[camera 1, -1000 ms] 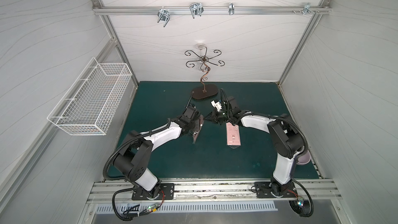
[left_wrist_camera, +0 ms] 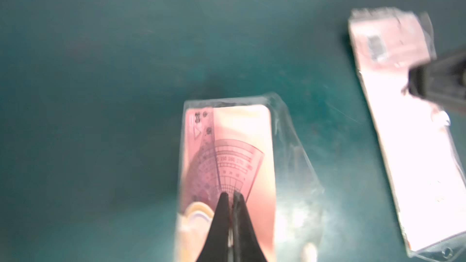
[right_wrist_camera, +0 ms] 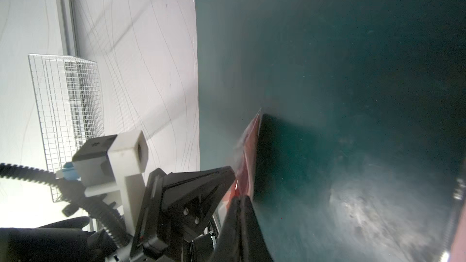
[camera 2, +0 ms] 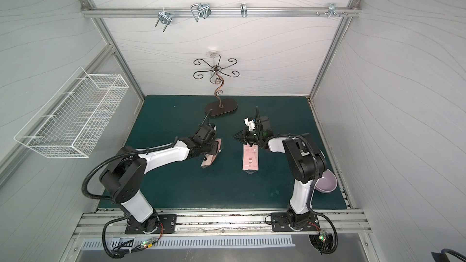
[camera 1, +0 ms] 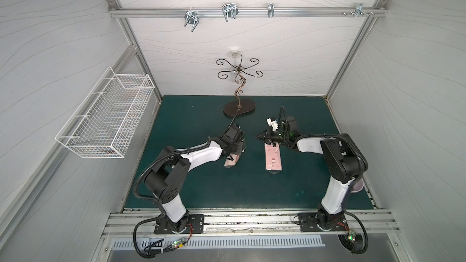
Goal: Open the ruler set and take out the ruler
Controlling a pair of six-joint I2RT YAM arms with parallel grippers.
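Note:
A ruler set in a clear sleeve (left_wrist_camera: 247, 121), with a protractor on a pink card, is at my left gripper. That gripper is shut on the sleeve, and the pack hangs tilted off the table (right_wrist_camera: 252, 150). My right gripper (camera 1: 258, 136) is shut, its fingertips (right_wrist_camera: 246, 208) together with nothing visible between them. It hovers near the far end of a second pink pack (camera 1: 273, 157), which lies flat on the table. In the left wrist view one right finger (left_wrist_camera: 436, 80) overlaps that second pack (left_wrist_camera: 388, 116).
On the green table (camera 1: 194, 116) a dark metal stand (camera 1: 247, 105) is at the back middle. A pink bowl (camera 2: 326, 181) sits at the right edge, and a white wire basket (camera 1: 111, 116) hangs on the left wall. The front middle is clear.
Both arms have moved right, the left gripper carrying its pack. That pack has turned from edge-on to showing more of its pink face. The second pack has not moved.

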